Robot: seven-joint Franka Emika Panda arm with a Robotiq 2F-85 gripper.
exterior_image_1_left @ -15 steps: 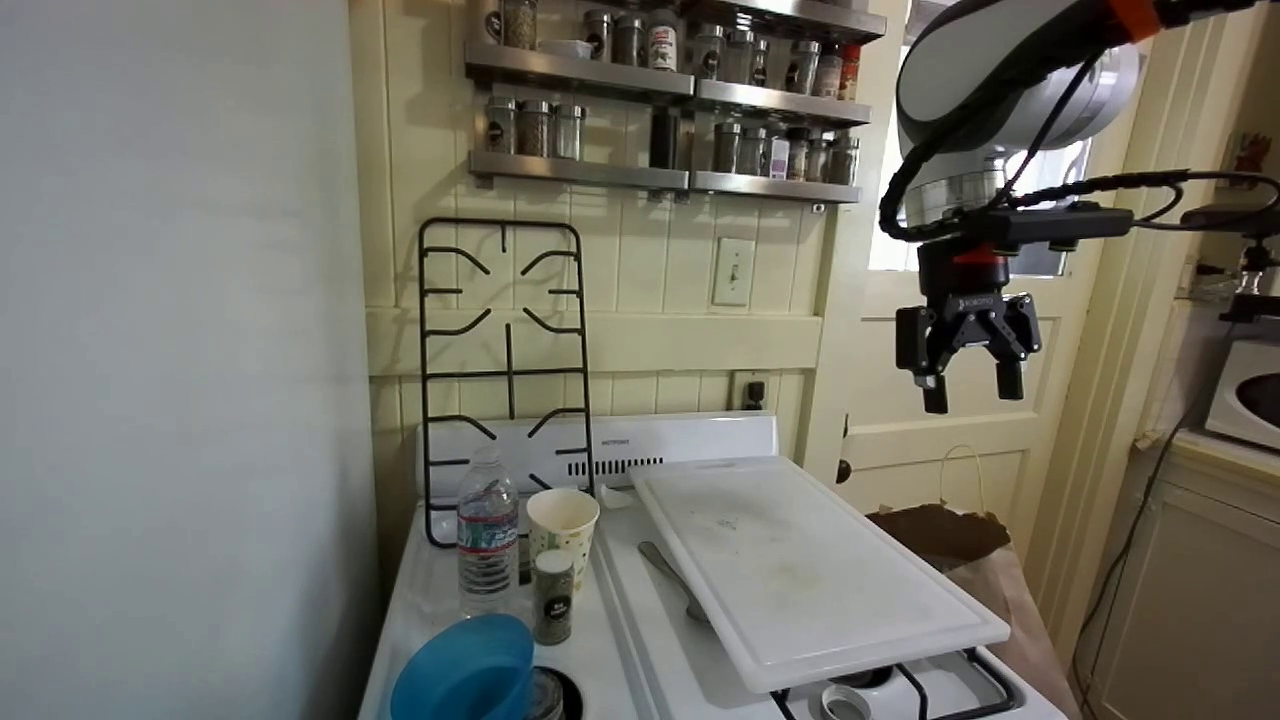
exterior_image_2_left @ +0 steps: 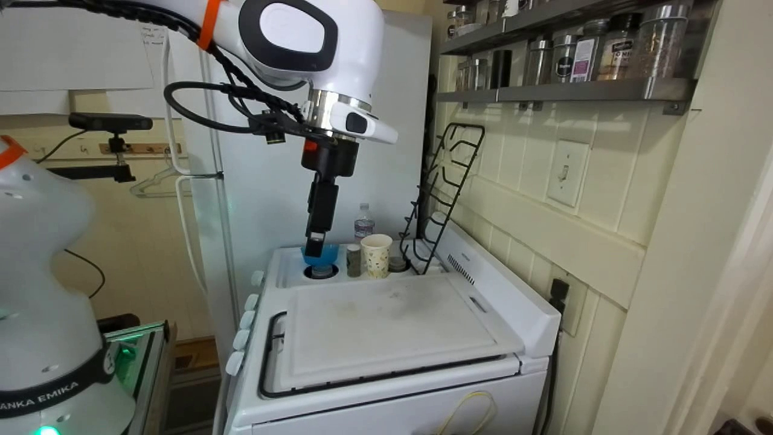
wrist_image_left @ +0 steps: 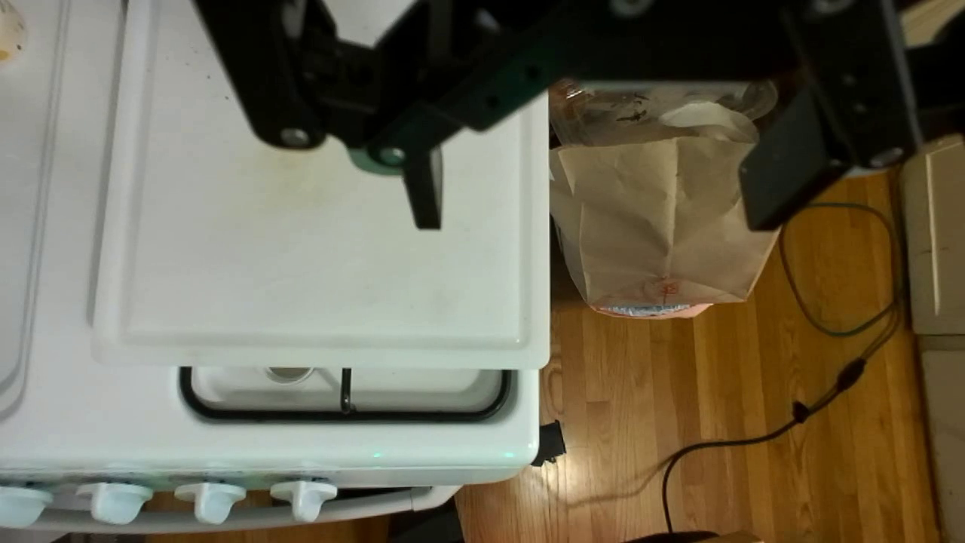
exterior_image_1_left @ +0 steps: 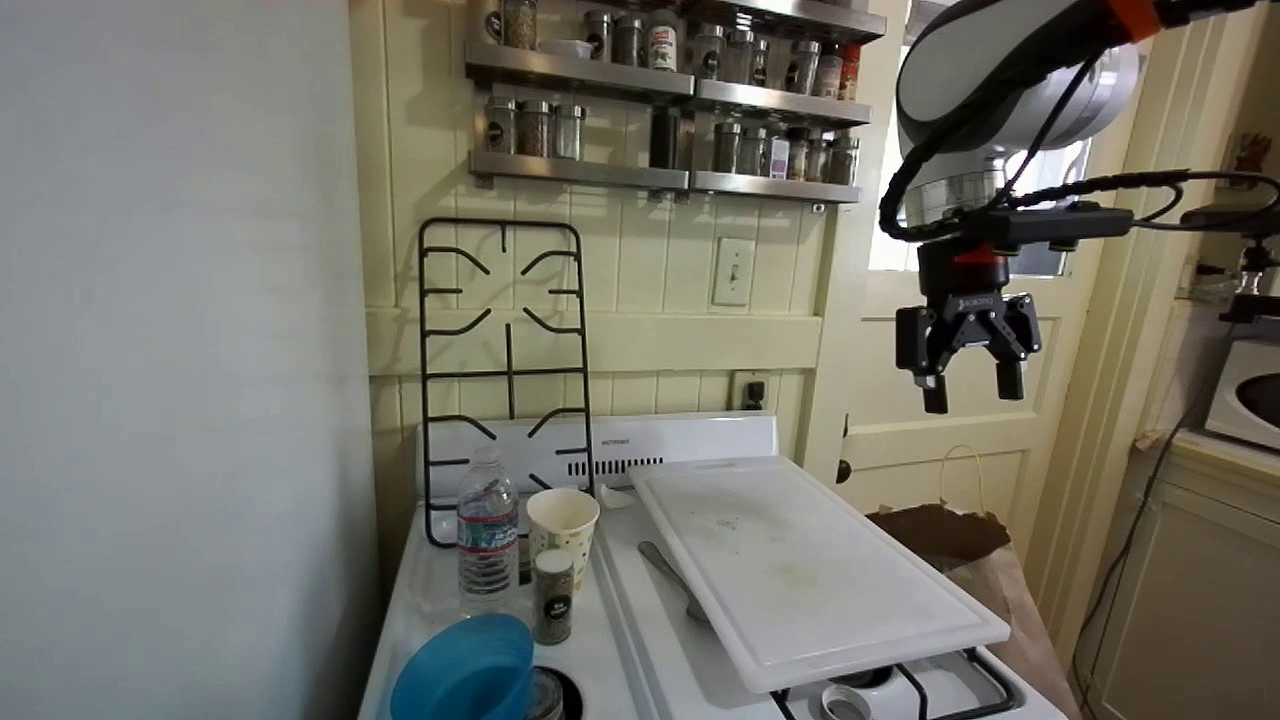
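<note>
My gripper (exterior_image_1_left: 973, 396) hangs high above the right side of the stove, fingers pointing down. It is open, and nothing shows between the fingers. Below it lies a white cutting board (exterior_image_1_left: 816, 564), flat over the burners. On the stove's left side are a clear water bottle (exterior_image_1_left: 488, 540), a patterned paper cup (exterior_image_1_left: 563, 528), a spice jar (exterior_image_1_left: 553, 596) and a tilted blue bowl (exterior_image_1_left: 465, 672). The bowl rests against a second jar (exterior_image_1_left: 546, 694) lying low beside it. A spoon (exterior_image_1_left: 672, 578) is partly under the board's left edge. All these stand well apart from the gripper.
A black burner grate (exterior_image_1_left: 504, 374) leans upright against the back wall. Spice shelves (exterior_image_1_left: 588, 172) run along that wall. A paper bag (wrist_image_left: 665, 217) stands on the floor right of the stove. The board's top is bare.
</note>
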